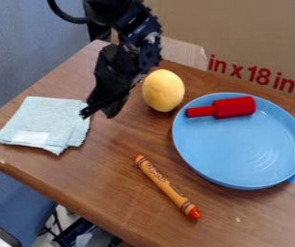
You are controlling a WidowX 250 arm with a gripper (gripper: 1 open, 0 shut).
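Observation:
My black gripper (96,108) hangs low over the wooden table, its fingertips at the right edge of a folded light-blue cloth (40,123). It points down and to the left; whether anything is between its fingers is unclear. A yellow oval object (163,90) sits just right of my wrist. A blue plate (240,150) holds a red cylinder with a handle (221,108), like a small rolling pin. An orange crayon (166,185) lies diagonally at the front.
A cardboard box (240,34) stands along the back. The table (98,178) is bare between cloth, crayon and plate. Its left edge drops to a blue-grey area.

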